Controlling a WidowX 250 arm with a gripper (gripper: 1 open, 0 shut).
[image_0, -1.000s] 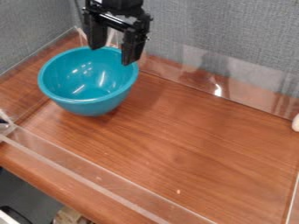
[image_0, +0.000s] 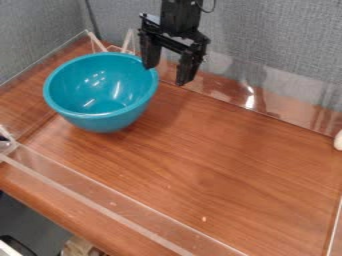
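Note:
A large teal bowl (image_0: 100, 98) sits on the left part of the wooden surface and looks empty. My black gripper (image_0: 171, 64) hangs above and just behind the bowl's right rim, its two fingers apart and pointing down, open with nothing visible between them.
The wooden table (image_0: 221, 175) is bare across its middle and right. Clear plastic edging runs along its sides, with grey walls behind and at the left. A small white object (image_0: 337, 139) shows at the right edge.
My gripper has moved to the right, from over the bowl's back to beside its right rim. The bowl looks unmoved.

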